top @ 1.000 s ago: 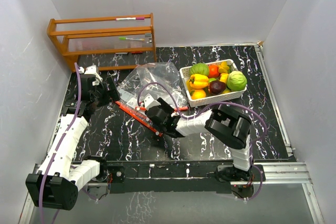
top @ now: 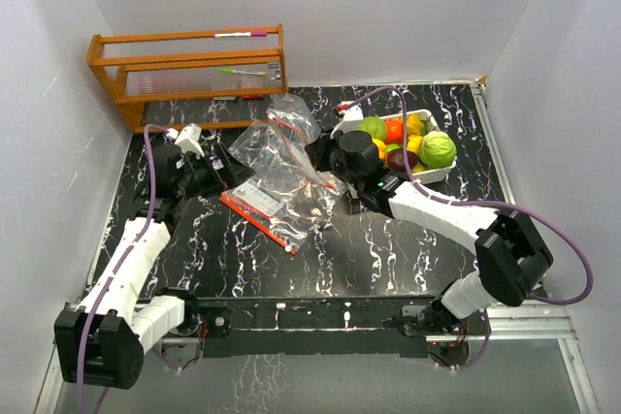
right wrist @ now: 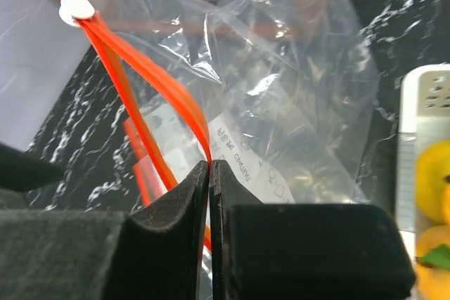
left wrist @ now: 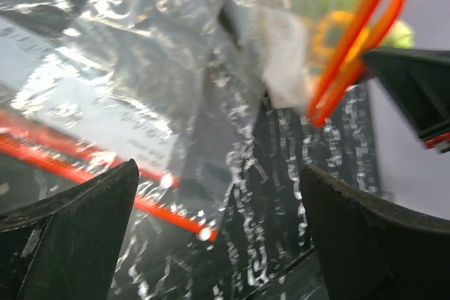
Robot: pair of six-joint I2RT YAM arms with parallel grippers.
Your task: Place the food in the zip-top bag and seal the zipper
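Clear zip bags [top: 267,191] with orange zippers lie on the marble surface. My right gripper [top: 320,157] is shut on one bag's orange zipper [right wrist: 169,96], lifting it so the plastic hangs in folds; a white slider sits at the zipper's far end. My left gripper [top: 233,167] stands open left of that raised bag, above the bags, with nothing between its fingers. A white basket [top: 437,175] at the right holds cabbages, peppers, an avocado and other food, partly hidden behind my right arm.
A wooden rack [top: 194,63] with markers stands at the back left. Grey walls close in the sides and back. The front of the marble surface is mostly clear.
My right gripper has risen and moved back and right, pulling the bag's zipper up. My left gripper has moved right toward the raised bag.
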